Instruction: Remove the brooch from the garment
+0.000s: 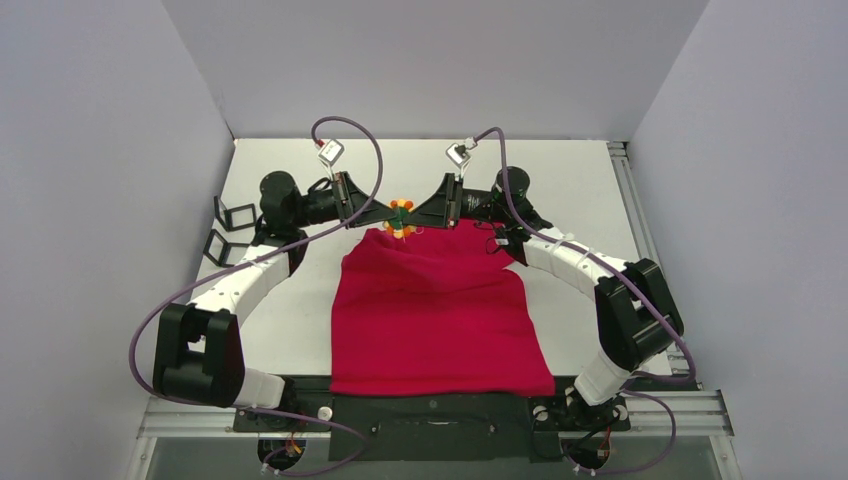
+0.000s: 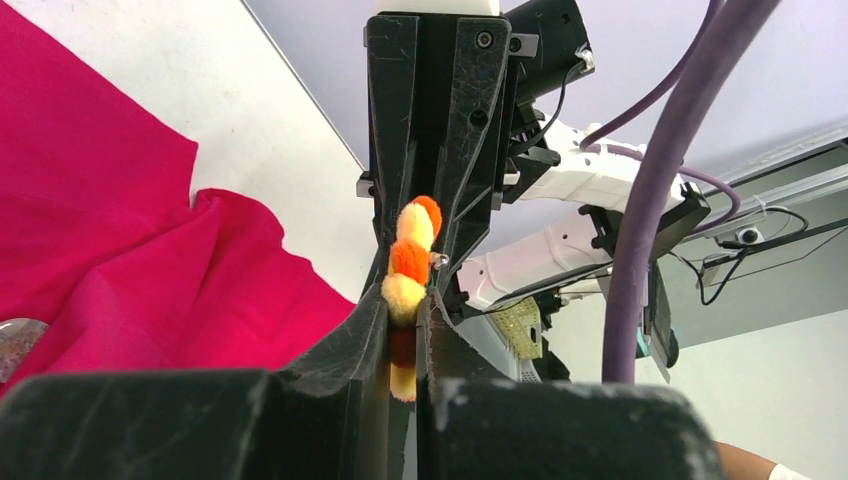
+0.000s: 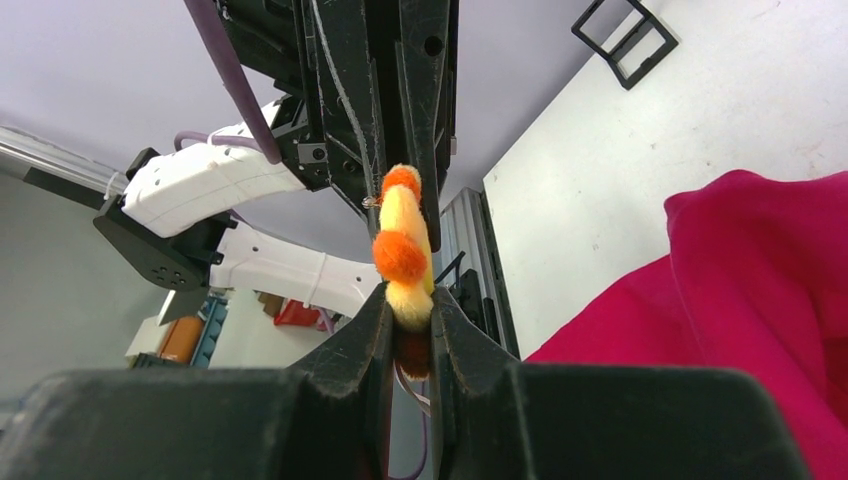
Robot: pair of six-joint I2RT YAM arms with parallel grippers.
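A fluffy orange and yellow flower brooch with a green middle (image 1: 400, 205) (image 2: 410, 260) (image 3: 400, 255) is held up between my two grippers, above the red garment (image 1: 430, 330) (image 2: 120, 220) (image 3: 760, 300). My left gripper (image 1: 390, 214) is shut on it from one side, and my right gripper (image 1: 408, 218) is shut on it from the other, their tips nearly meeting. A small metal fitting shows at the brooch's edge in both wrist views.
Black frames (image 1: 236, 218) (image 3: 625, 40) lie on the white table at the far left. Bare table (image 1: 560, 175) surrounds the garment at the back and sides. Walls bound the table left, right and behind.
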